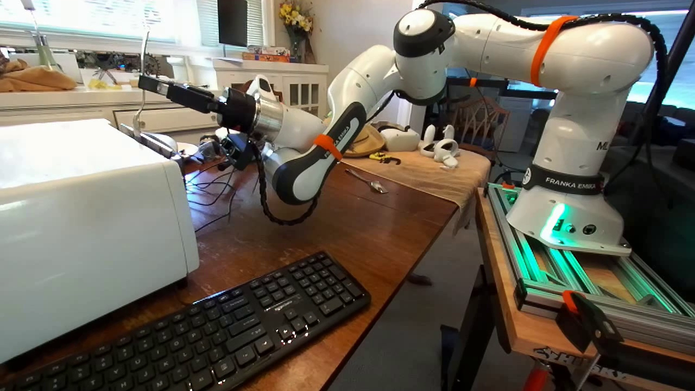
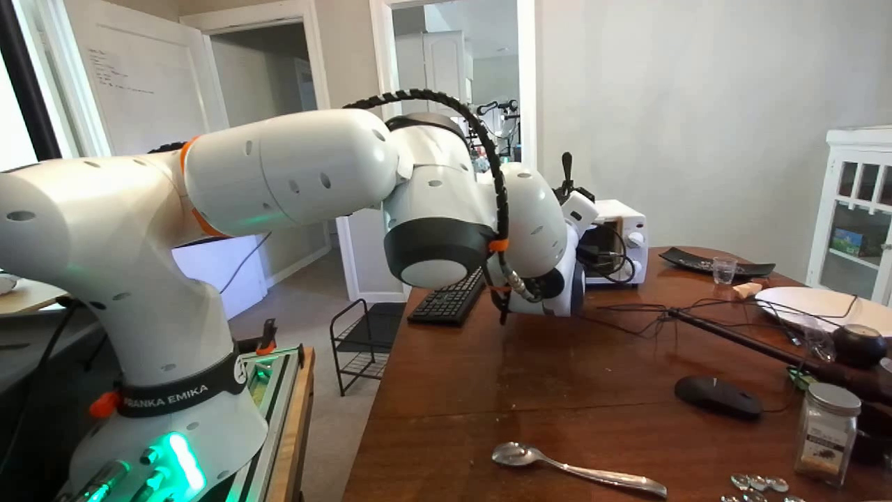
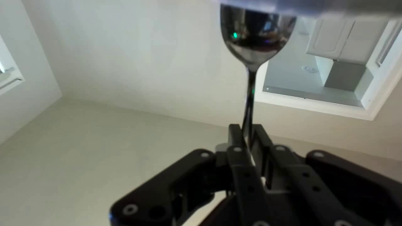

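Note:
A shiny metal spoon (image 1: 143, 104) hangs upright in exterior view 1, its bowl end down, with my gripper (image 1: 144, 83) shut on its handle. In the wrist view, the thin handle of the spoon (image 3: 251, 88) runs between the fingertips of my gripper, and its bowl lies ahead of them, partly cut off by a blurred pale edge. The gripper is beyond the white oven's far top edge in exterior view 1, with the bowl near that edge; whether they touch I cannot tell. Exterior view 2 mostly hides the held spoon behind the arm.
The white toaster oven (image 1: 84, 215) stands at the table's left, a black keyboard (image 1: 260, 319) before it. A second spoon (image 2: 577, 473) lies on the table. A mouse (image 2: 717, 397), glass jar (image 2: 828, 435) and loose cables crowd the right side. Open tabletop (image 2: 535, 385) lies between.

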